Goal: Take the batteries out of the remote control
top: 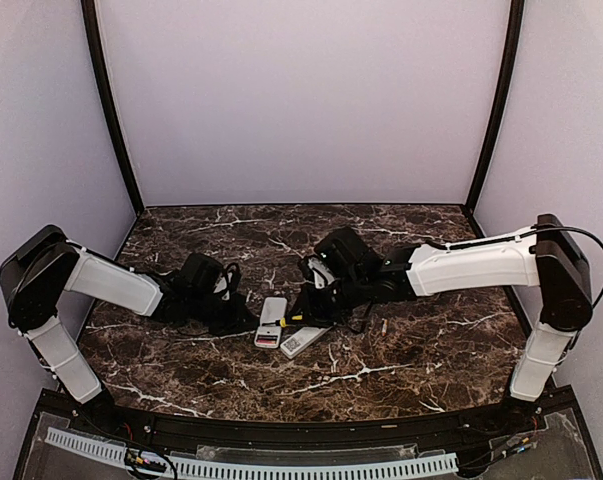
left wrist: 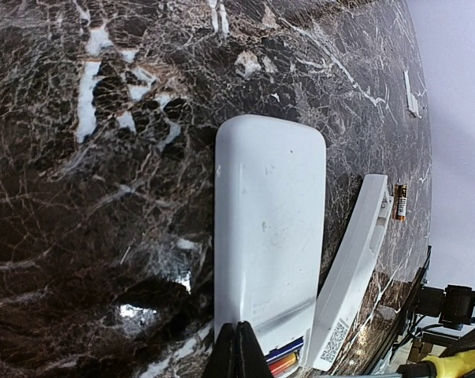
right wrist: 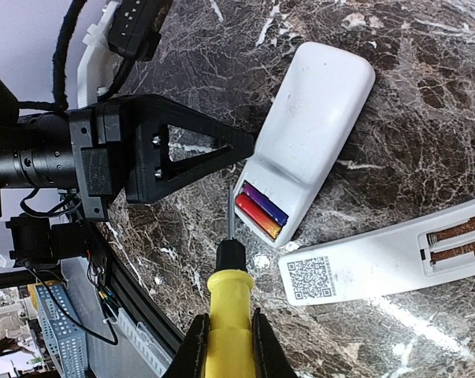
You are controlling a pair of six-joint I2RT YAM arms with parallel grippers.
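The white remote control (top: 273, 308) lies on the dark marble table; its end compartment shows a red battery (right wrist: 255, 213) and a purple one (right wrist: 265, 204) side by side. My left gripper is shut, its tips against the remote's long edge near the compartment; nothing shows between them. My right gripper is shut on a yellow-handled screwdriver (right wrist: 228, 295). In the right wrist view the thin shaft (right wrist: 231, 213) reaches up beside the compartment's outer edge. Whether its tip touches the remote cannot be told. Both batteries sit inside.
A second white remote (right wrist: 351, 272) with a QR code and an uncovered compartment lies close beside the first. Farther right is a loose battery (left wrist: 401, 201). Table space in front of and behind the remotes is clear.
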